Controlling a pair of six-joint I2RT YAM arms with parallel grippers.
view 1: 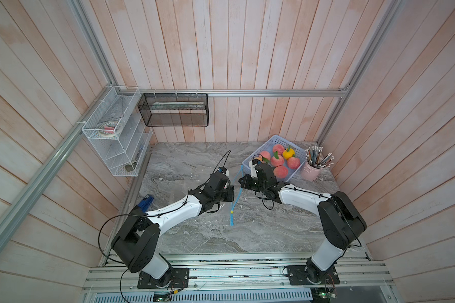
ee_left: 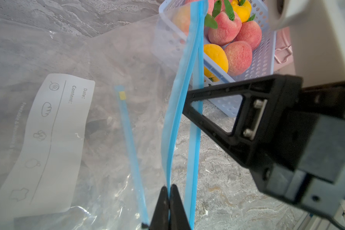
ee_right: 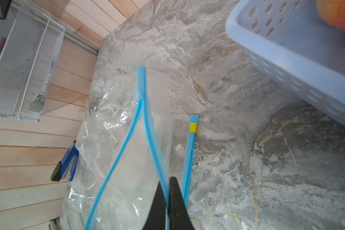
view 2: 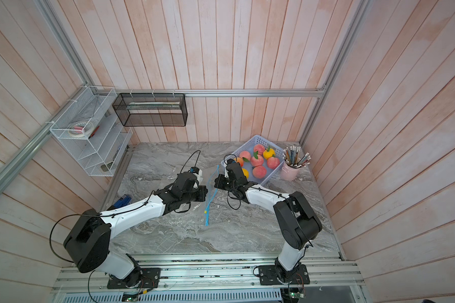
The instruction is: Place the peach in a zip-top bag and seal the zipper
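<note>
A clear zip bag with blue zipper strips (ee_left: 180, 99) and a white label (ee_left: 53, 138) hangs between the grippers. My left gripper is shut on the zipper edge. My right gripper is also shut on the blue zipper edge, close beside the left one. Several peaches (view 1: 293, 162), with yellow fruit among them, lie in a lavender basket (ee_right: 295, 72) at the back right.
A blue slider strip with a yellow tab (ee_right: 192, 127) shows on the marble table. A pink cup of pens (view 1: 311, 169) stands right of the basket. A blue tool (ee_right: 67, 163) lies at the left. Wire shelves hang on the walls.
</note>
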